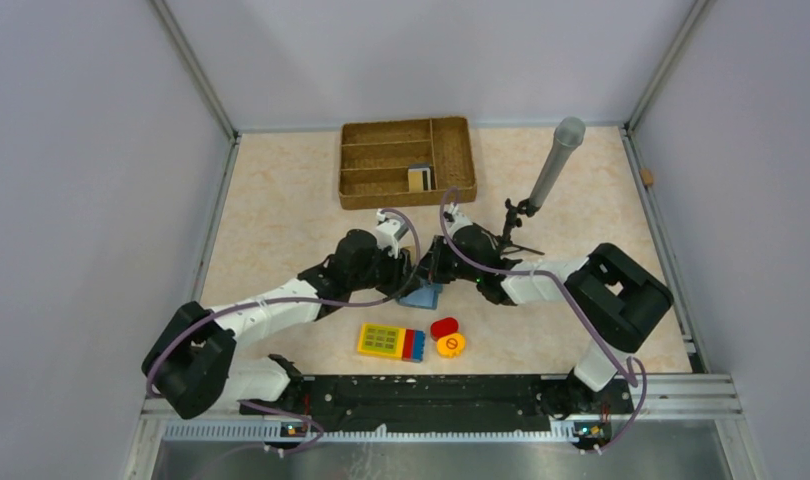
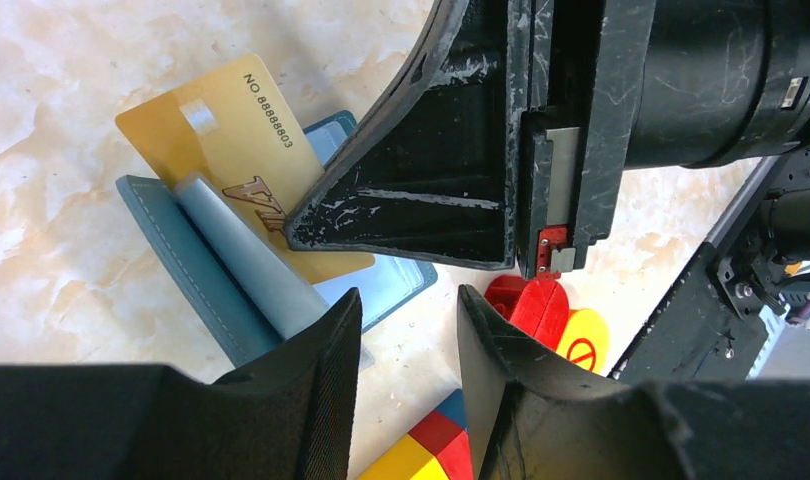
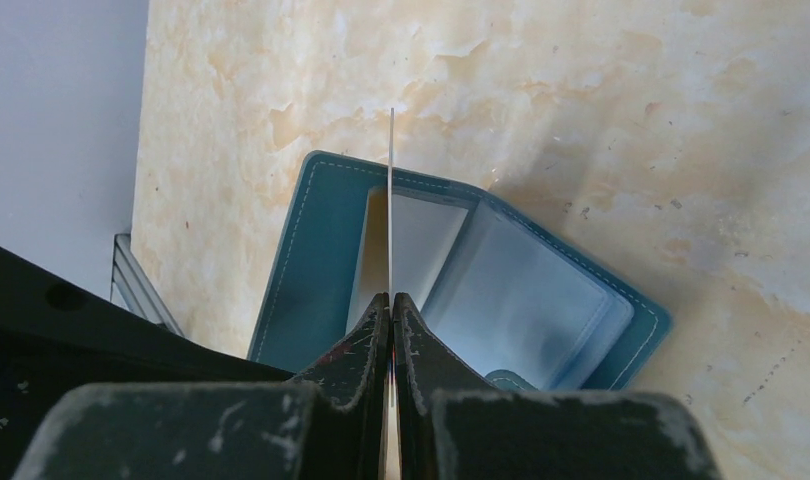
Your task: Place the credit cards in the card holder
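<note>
A gold credit card (image 2: 236, 150) stands over the card holder, seen face-on in the left wrist view. In the right wrist view the card (image 3: 391, 200) is a thin edge-on line, with my right gripper shut on it. The blue card holder (image 3: 311, 260) lies open on the table, with its clear sleeves (image 3: 526, 300). One sleeve (image 2: 246, 255) stands raised beside the card; whether the card has entered a pocket, I cannot tell. My left gripper is part open at the holder's near side, with nothing visible between its fingers.
Behind the arms stands a brown divided tray (image 1: 386, 201) with several cards (image 1: 419, 179) in one compartment. Toy blocks (image 1: 381, 341) and red and yellow pieces (image 1: 444, 328) lie in front. A grey microphone-shaped stand (image 1: 554, 165) rises at the right.
</note>
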